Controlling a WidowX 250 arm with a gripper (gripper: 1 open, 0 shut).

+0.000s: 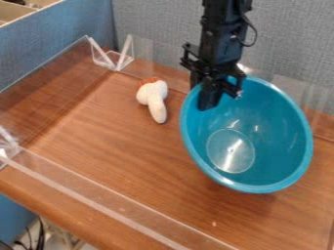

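A turquoise plastic bowl (257,144), tilted on its side with the opening toward the camera, fills the right of the wooden table. The black gripper (209,86) is at its upper left rim and appears shut on that rim, though the fingertips are partly hidden. A small white object with an orange top (154,100), apparently a toy, lies left of the bowl, apart from it.
A clear low barrier runs along the table's edges, with white brackets (115,59) at the back left. A grey wall (156,24) stands behind. The left part of the table (85,137) is clear.
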